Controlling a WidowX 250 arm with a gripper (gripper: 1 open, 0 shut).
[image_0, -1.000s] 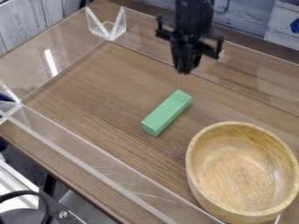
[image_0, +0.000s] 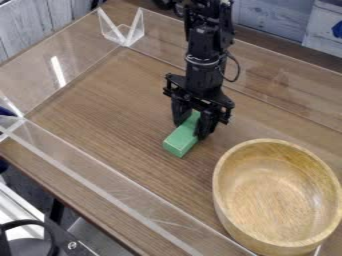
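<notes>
My black gripper (image_0: 197, 116) is lowered at the middle of the wooden table, shut on a green block (image_0: 182, 141). The block's near end sticks out below the fingers, toward the lower left. The fingers and wrist hide its far end.
A large tan bowl (image_0: 273, 236) fills the lower right. A clear, V-shaped plastic piece (image_0: 122, 30) stands at the back left. The table's left part is clear. A dark object and cables show at the lower-left edge.
My arm has come down from the back of the table onto the green block, covering its far end, and has taken hold of it.
</notes>
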